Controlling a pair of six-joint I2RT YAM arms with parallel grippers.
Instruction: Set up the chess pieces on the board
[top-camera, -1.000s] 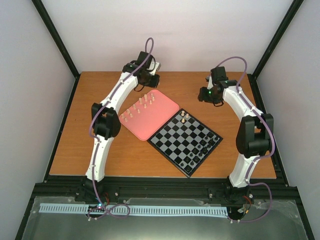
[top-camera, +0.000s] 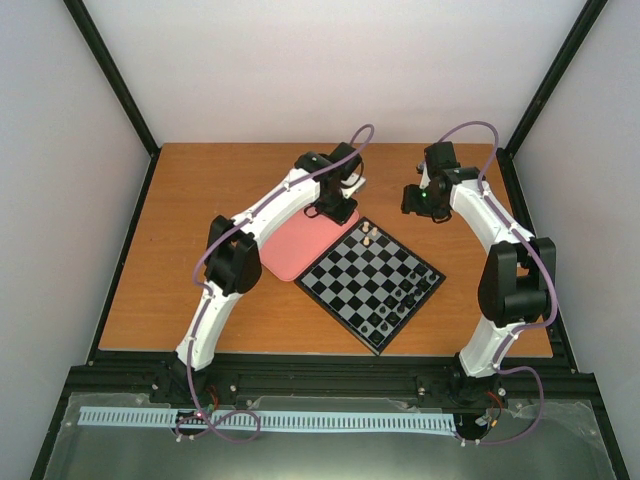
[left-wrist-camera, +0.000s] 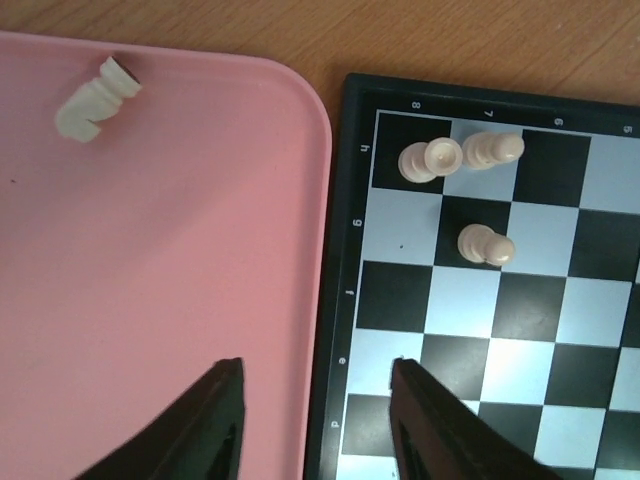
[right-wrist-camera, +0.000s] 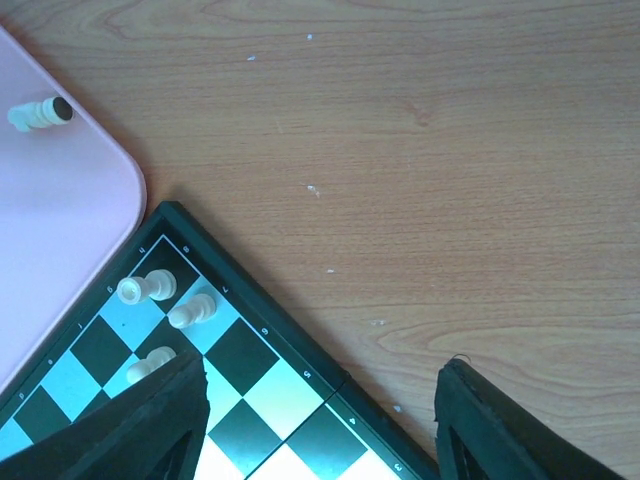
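A white knight lies on its side in the pink tray, close to its far edge; the right wrist view shows that knight (right-wrist-camera: 42, 113) too. Several white pieces stand in the board's corner: a rook-like piece (left-wrist-camera: 430, 160), a pawn (left-wrist-camera: 494, 148) beside it and another pawn (left-wrist-camera: 486, 245). My left gripper is open and empty over the line between tray and chessboard (left-wrist-camera: 345, 300). Over the bare table right of the board, my right gripper hangs open, holding nothing.
Several black pieces (top-camera: 400, 307) stand along the board's front-right side. The left arm (top-camera: 290, 200) hides much of the tray in the top view. Bare wooden table (top-camera: 470, 165) lies at the back right.
My left arm has swung right and toward the board. Its gripper went from shut to open. The knight lies nearer the tray's corner than before. The right gripper shifted slightly.
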